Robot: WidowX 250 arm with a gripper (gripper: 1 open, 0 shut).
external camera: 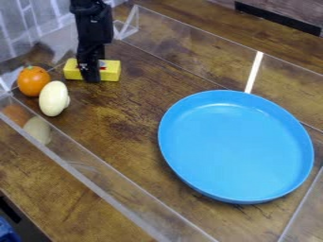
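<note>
A black gripper [91, 66] reaches down from the top left onto a yellow block [109, 70], shut on it at the upper left of the table. An orange fruit [33, 81] lies to the block's left, and a white egg-shaped object [55, 98] lies below it. A large blue plate [236, 146] fills the lower right.
The wooden table [113, 180] is bare in the middle and lower left. Clear walls line the left and lower edges. A thin white strip [252, 72] lies above the plate.
</note>
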